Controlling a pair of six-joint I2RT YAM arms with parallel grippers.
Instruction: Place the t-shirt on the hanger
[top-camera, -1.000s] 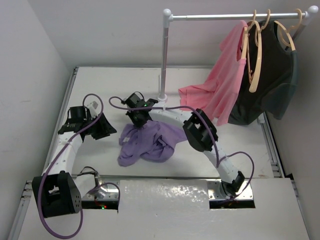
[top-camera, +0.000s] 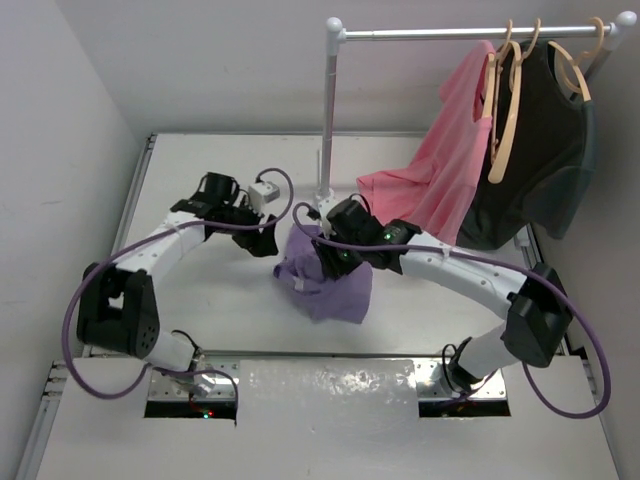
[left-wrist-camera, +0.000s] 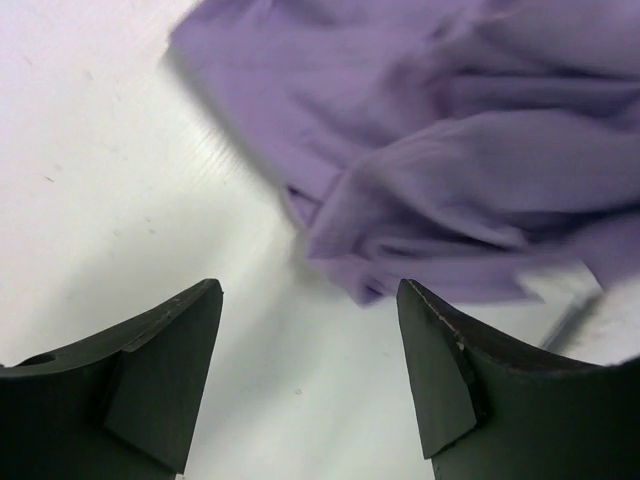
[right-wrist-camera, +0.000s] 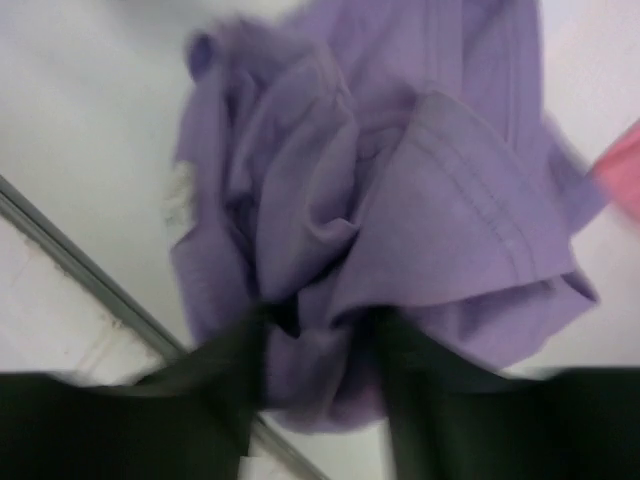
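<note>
A crumpled purple t-shirt (top-camera: 325, 292) lies in a heap on the white table. My left gripper stands open just left of the shirt, nothing between its fingers. Over the heap is my right gripper (top-camera: 335, 268); in the blurred right wrist view, a fold of the purple shirt (right-wrist-camera: 415, 210) runs between its partly parted fingers. Whether they press on the cloth I cannot tell. Wooden hangers hang on the rail at the right; a bare-looking hanger (top-camera: 508, 130) shows between the hung clothes.
A white rack (top-camera: 450, 34) spans the back right. A pink shirt (top-camera: 435, 155) and a black shirt (top-camera: 530, 150) hang from it, the pink one close behind my right arm. Free table lies left of the heap.
My right gripper has risen and moved right and toward the front. The shirt now lies further right. My left gripper has moved right.
</note>
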